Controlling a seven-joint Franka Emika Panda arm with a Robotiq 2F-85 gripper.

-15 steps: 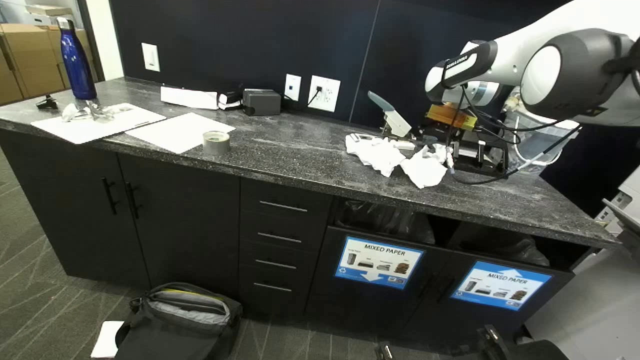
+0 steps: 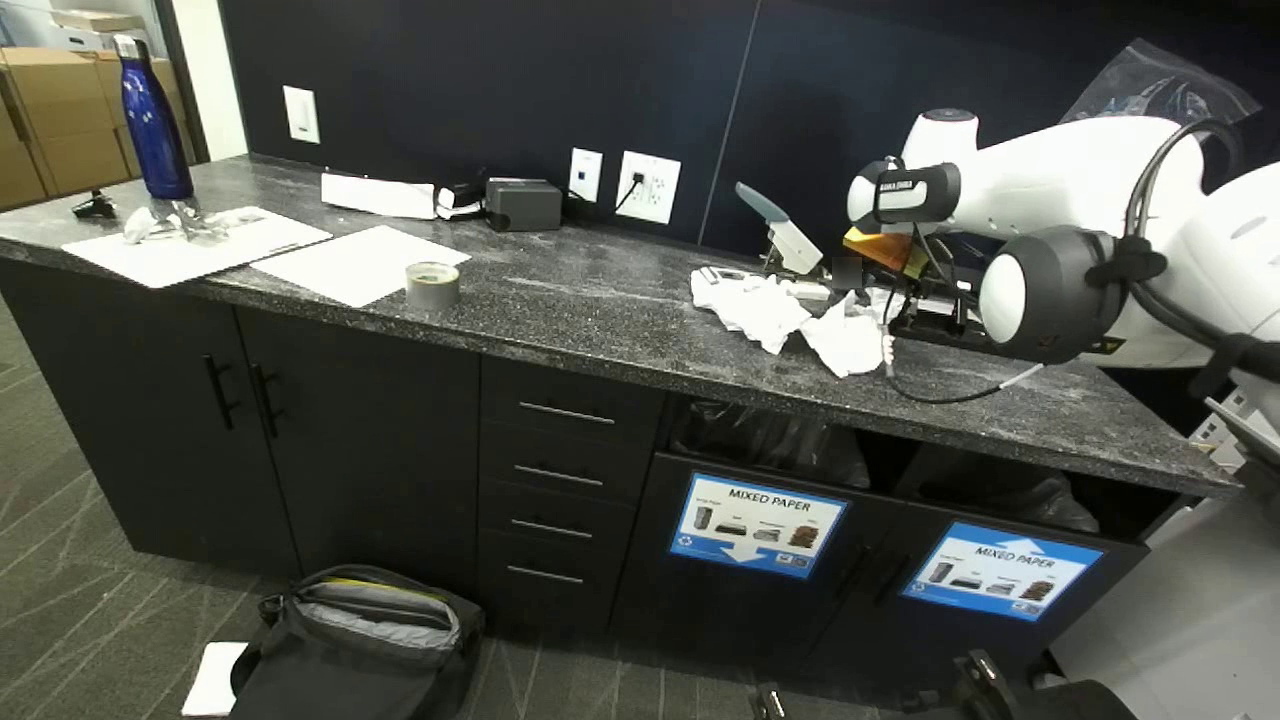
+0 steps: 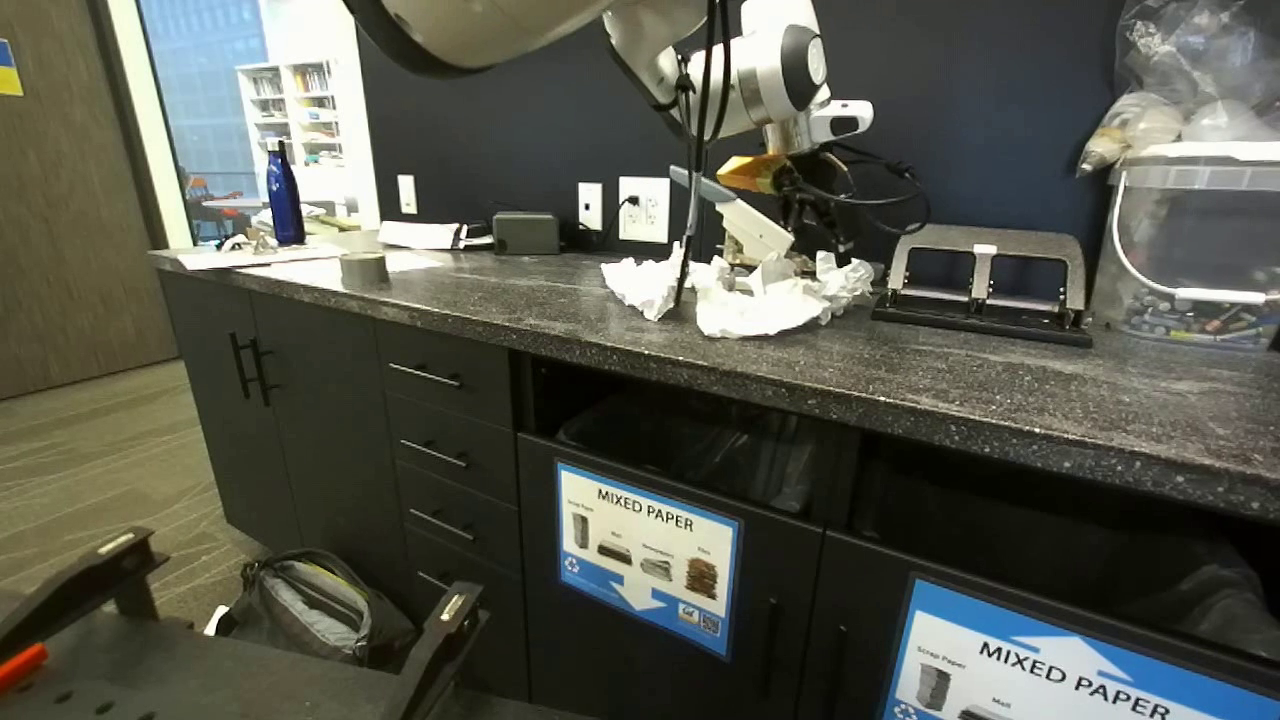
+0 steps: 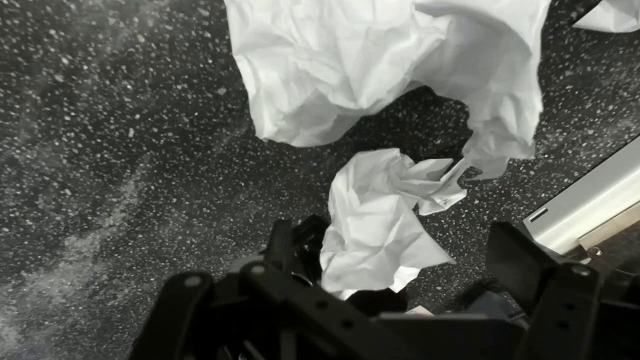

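Observation:
Crumpled white paper lies on the dark speckled counter. In the wrist view one small crumpled piece [image 4: 372, 222] sits partly between the fingers of my gripper, which is open with a wide gap. A larger crumpled sheet [image 4: 336, 54] lies beyond the fingertips, close to the small piece. In exterior view 1 two crumpled papers show, a left one [image 2: 750, 306] and a right one [image 2: 848, 336]. Exterior view 2 has my gripper [image 3: 834, 246] pointing down at the back of the crumpled paper [image 3: 762, 306]; whether the fingers touch it cannot be made out.
A stapler [image 3: 750, 224] stands open behind the papers, near the gripper. To the right are a hole punch [image 3: 984, 288] and a clear bin [image 3: 1200, 252]. A tape roll [image 2: 432, 286], flat sheets [image 2: 360, 264] and a blue bottle [image 2: 156, 126] occupy the counter's left.
The arm has shifted and lowered in exterior view 1, its elbow now nearer the counter and covering the hole punch and bin. The papers look unmoved.

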